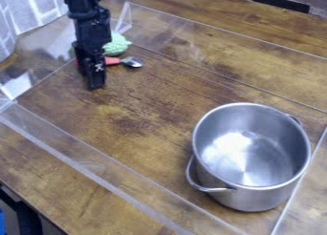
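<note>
My black gripper (92, 74) is low over the wooden table at the upper left, its fingers pointing down near the surface; whether it is open or shut is unclear. Just behind it lie a green object (120, 44), partly hidden by the arm, and a spoon (132, 62) with a red handle and silver head.
A large steel pot (250, 158) with side handles stands at the right front. Clear plastic edging (76, 151) borders the work area. The middle and back right of the wooden table (179, 105) are bare.
</note>
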